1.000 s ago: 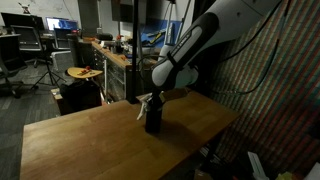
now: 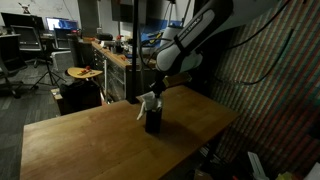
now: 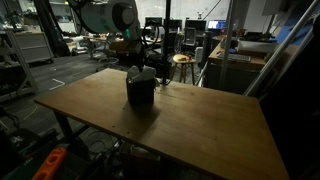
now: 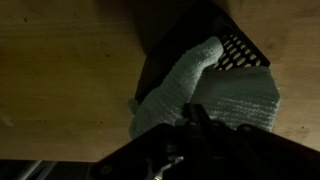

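Observation:
A black perforated holder (image 2: 153, 122) stands upright on the wooden table, with pale grey cloth (image 2: 149, 103) draped over its top. In the wrist view, the cloth (image 4: 248, 97) spreads across the holder's opening, one fold hanging over the rim. Some of the holes in the holder's wall (image 4: 236, 47) show beside it. My gripper is above the cloth, its dark fingers shut, and no cloth shows clinging between them. In exterior view 2, the cloth (image 3: 142, 74) bulges above the holder (image 3: 140, 94), with the arm behind it.
The wooden table (image 3: 205, 115) is wide and bare around the holder. A tall dark post (image 2: 135, 50) rises behind the table's far edge. Farther back are a round stool (image 2: 84, 73), desks and chairs.
The arm has risen and drawn back from the holder toward the right in exterior view 1. The holder and the cloth on it have stayed in place.

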